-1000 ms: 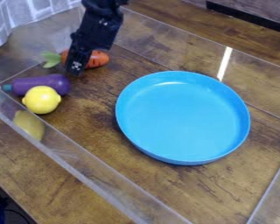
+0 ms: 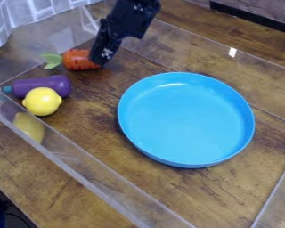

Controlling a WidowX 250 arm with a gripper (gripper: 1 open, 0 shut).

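The black gripper (image 2: 107, 47) is shut at the upper middle, low over the back of the wooden table, just above and right of an orange carrot (image 2: 83, 60) with a green top; nothing shows held in it. A purple eggplant (image 2: 39, 86) lies left of centre, with a yellow lemon (image 2: 42, 101) just in front of it. A large blue plate (image 2: 185, 119) covers the middle right of the table.
Clear plastic walls border the table at left and front. The lemon's dull yellow reflection (image 2: 29, 126) shows in the left wall. Bare wood (image 2: 216, 53) lies behind the plate.
The gripper has moved up and to the right from over the carrot, which now shows more fully.
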